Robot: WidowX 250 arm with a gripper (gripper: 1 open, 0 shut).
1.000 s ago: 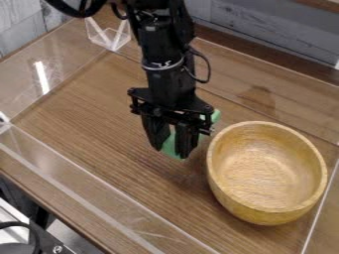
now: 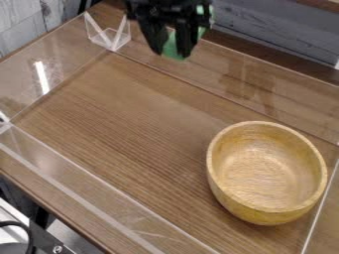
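Observation:
The black arm reaches in from the top centre, where its gripper (image 2: 162, 22) is dark and partly out of frame. A green object (image 2: 179, 45) is at the gripper, with the gripper shut on it, up at the back of the wooden surface; its exact outline is partly hidden by the arm.
A yellow bowl (image 2: 265, 203) sits at the front right. A clear wire or plastic holder (image 2: 109, 32) stands at the back left. The middle and front left of the wooden surface (image 2: 119, 139) are free.
The arm and gripper have moved from the middle of the surface up to the back, carrying the green object with them. The bowl stays where it was.

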